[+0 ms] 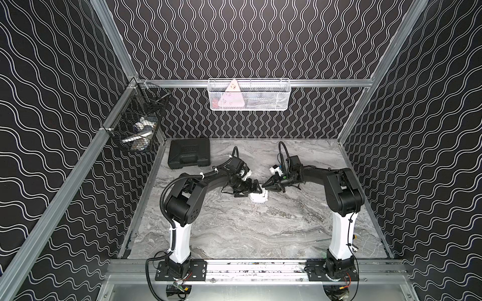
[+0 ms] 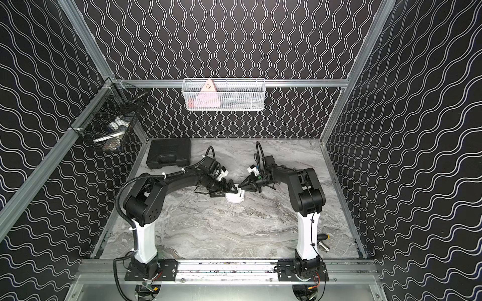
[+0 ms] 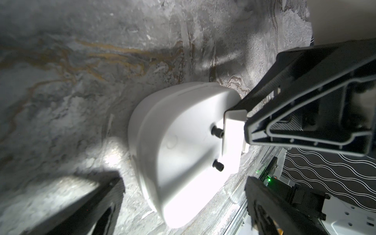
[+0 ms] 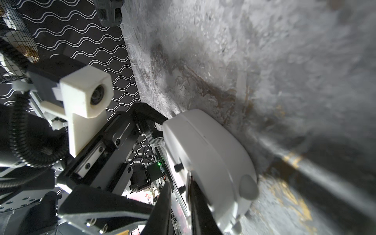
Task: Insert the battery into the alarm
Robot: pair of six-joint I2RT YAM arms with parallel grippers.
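Observation:
The white alarm (image 1: 258, 197) lies on the table between the two grippers. In the left wrist view its pale, rounded shell (image 3: 176, 152) shows a hollow face with two black pegs and a white block (image 3: 233, 131) at the edge. My left gripper stands open, one finger to each side of the alarm. Against that block, or right by it, are the tips of my right gripper; its fingers are together, with nothing discernible between them. No battery can be made out, and whether the white block belongs to the alarm is unclear.
At the back left sits a black case (image 1: 188, 152). A white wire basket (image 1: 271, 100) hangs on the rear wall, a black mesh basket (image 1: 138, 120) on the left one. The table in front of the grippers is clear. Small tools (image 2: 323, 240) lie by the right arm's base.

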